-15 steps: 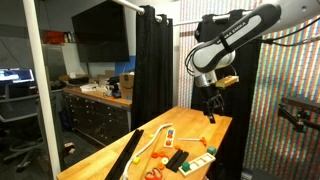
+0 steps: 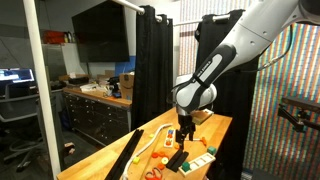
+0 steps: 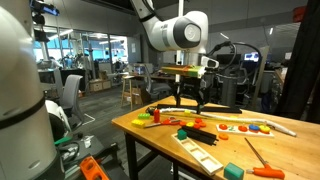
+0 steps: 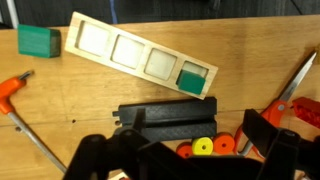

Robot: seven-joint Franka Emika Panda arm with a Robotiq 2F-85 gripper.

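Observation:
My gripper is open above the table, its dark fingers (image 4: 98, 155) spread wide with nothing held. Below the gap lie two dark bars (image 4: 168, 112) side by side. Just beyond them in the wrist view is a pale wooden tray (image 4: 75, 38) with several compartments. A green block (image 4: 192, 82) sits in its right end compartment; the others look empty. Another green block (image 4: 38, 41) lies left of the tray. In exterior view 2 the gripper (image 3: 189, 98) hangs clear of the tabletop, behind the tray (image 3: 212, 163).
An orange-handled hex key (image 4: 12, 88) lies at left in the wrist view. Orange-handled scissors (image 4: 277, 111) and a red piece (image 4: 307, 110) are at right. Small red and yellow discs (image 4: 202, 146) lie by the bars. The table (image 3: 285, 142) has bare wood at right.
In exterior view 1 the arm has swung left and come lower, from over the table's right side to over the dark bars. The objects on the table look unmoved.

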